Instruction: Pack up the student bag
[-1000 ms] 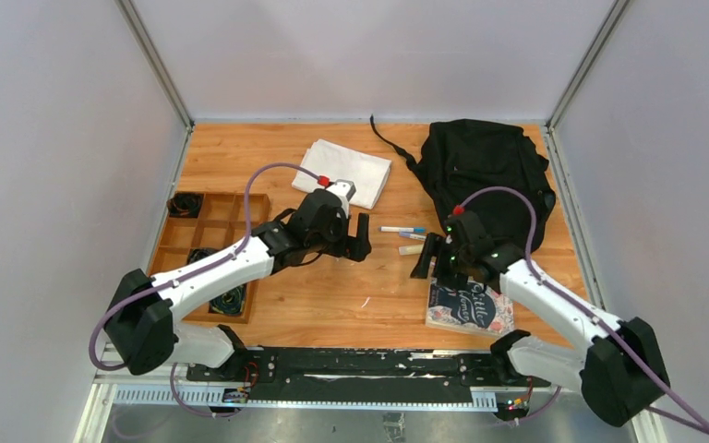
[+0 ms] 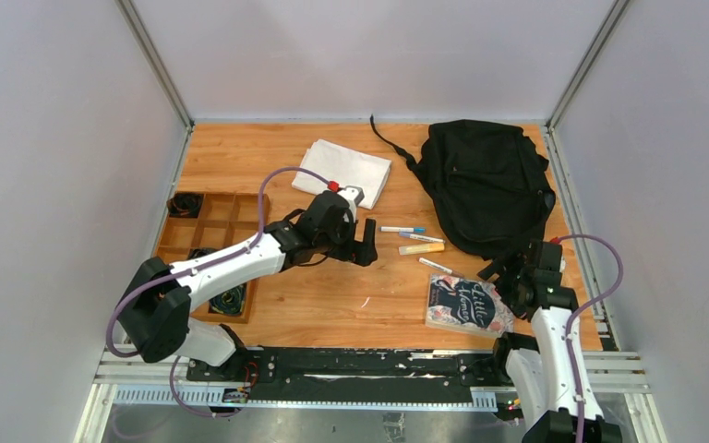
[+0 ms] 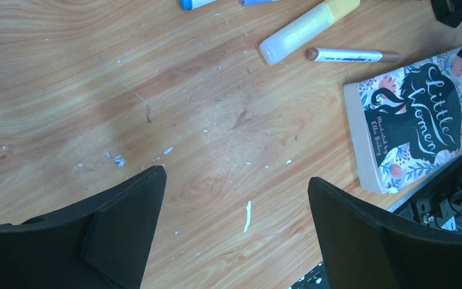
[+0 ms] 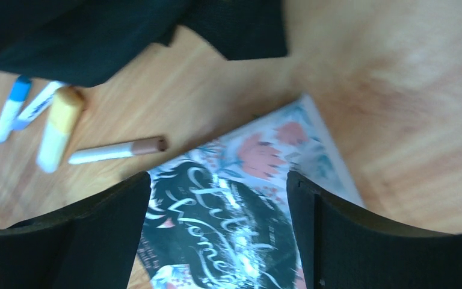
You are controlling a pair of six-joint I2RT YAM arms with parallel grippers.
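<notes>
A black backpack (image 2: 485, 180) lies at the back right. The "Little Women" book (image 2: 466, 305) lies at the front right, with markers (image 3: 349, 55) and a yellow-capped glue stick (image 3: 301, 30) behind it. My left gripper is over bare wood left of the book, fingers apart with nothing between. My right gripper stands open over the book's right part, blurred in its wrist view, with nothing seen gripped.
A wooden compartment tray (image 2: 226, 208) with coiled cables stands at the left. Folded white cloth (image 2: 342, 168) lies at the back. The centre front is clear wood.
My right arm has swung right, from above the markers to the book's right end. My left gripper has shifted slightly right.
</notes>
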